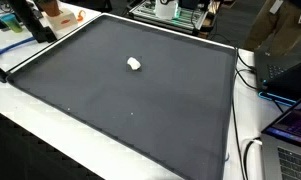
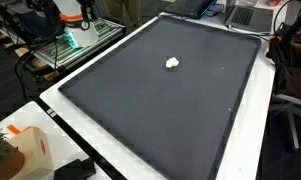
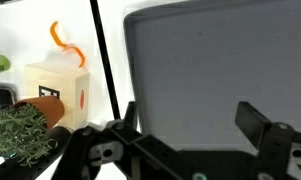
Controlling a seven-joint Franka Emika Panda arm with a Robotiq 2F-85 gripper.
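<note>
A small white crumpled-looking object (image 1: 133, 64) lies alone on the dark grey tray (image 1: 140, 110). From the other side, the same white object (image 2: 172, 62) shows on the tray's far half, with bare surface all round it. In the wrist view my gripper is open, its black fingers wide apart with only bare grey tray visible between and beyond them. The white object is outside the wrist view. I cannot make out the gripper clearly in either exterior view.
A cream box (image 3: 72, 92) and a potted plant (image 3: 22, 132) stand beside the tray, left in the wrist view. A black cable (image 3: 104, 55) runs along that side. Laptops (image 1: 285, 125) sit at the table's right in exterior view 1. Most of the tray is clear.
</note>
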